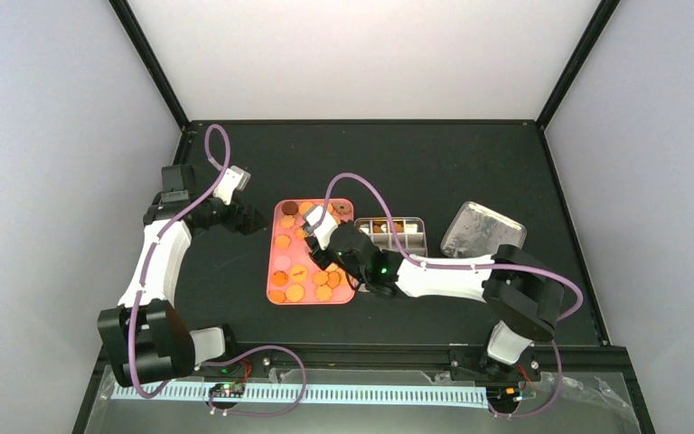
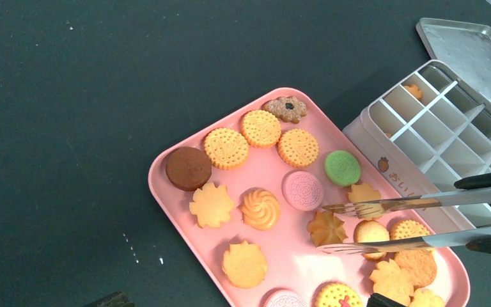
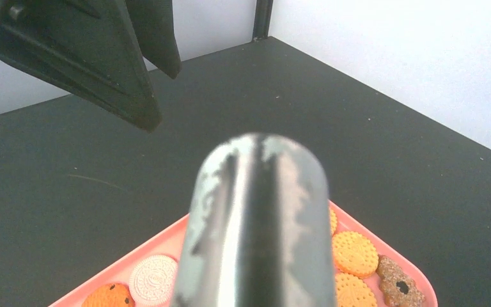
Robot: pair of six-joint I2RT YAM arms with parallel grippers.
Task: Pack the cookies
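Note:
On the pink tray [image 2: 185, 225] lie many cookies, among them a chocolate round [image 2: 188, 169], a green round [image 2: 342, 168] and a pink round [image 2: 303, 190]. My right gripper reaches over the tray from the right, holding a pair of metal tongs, their tips apart. A brown star-shaped cookie [image 2: 327, 228] shows between those tips; whether they touch it I cannot tell. Beside the tray stands the white divided box [image 2: 378, 139], with cookies in some compartments. My left gripper [image 1: 255, 221] is open and empty, left of the tray.
A silver metal lid [image 1: 482, 231] rests on the table right of the box; the right arm [image 1: 443, 276] passes in front of both. Bare black table [image 2: 89, 128] stretches behind and left of the tray.

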